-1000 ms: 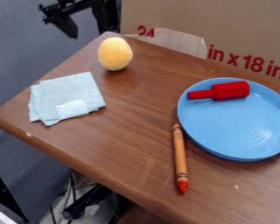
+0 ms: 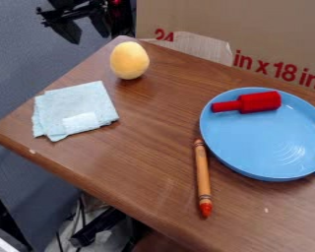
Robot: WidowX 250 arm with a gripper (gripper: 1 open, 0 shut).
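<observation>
My black gripper (image 2: 71, 20) hangs at the top left, beyond the table's back corner and above the grey floor; its fingers are too small and dark to tell whether they are open or shut. A yellow egg-shaped object (image 2: 130, 61) stands near that corner. A folded pale blue cloth (image 2: 75, 107) lies on the left of the wooden table (image 2: 134, 153). An orange crayon (image 2: 203, 182) lies beside a blue plate (image 2: 263, 146), which holds a red object with a handle (image 2: 258, 101).
A large cardboard box (image 2: 239, 39) fills the back right behind the table. The middle and front left of the table are clear. Dark metal parts show below the table's front left edge.
The gripper has shifted slightly at the top left over the last second. The objects on the table have not moved.
</observation>
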